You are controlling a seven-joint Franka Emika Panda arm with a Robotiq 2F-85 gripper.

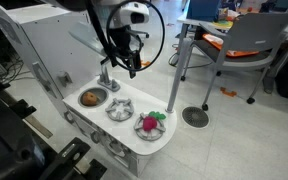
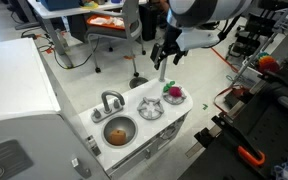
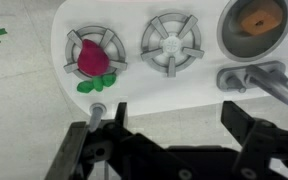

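Observation:
My gripper is open in the wrist view, its black fingers wide apart with nothing between them. In exterior view 1 the gripper hangs above the toy kitchen counter, near the faucet. A brown block lies in the round grey sink. On one of the two grey burners rests a dark red vegetable-like toy with green leaves. The other burner, between it and the sink, is bare.
A tall white cabinet borders the counter on the sink side. A grey post rises from the counter's back edge. Behind it stand a grey chair and a table. Open floor lies around the counter's rounded end.

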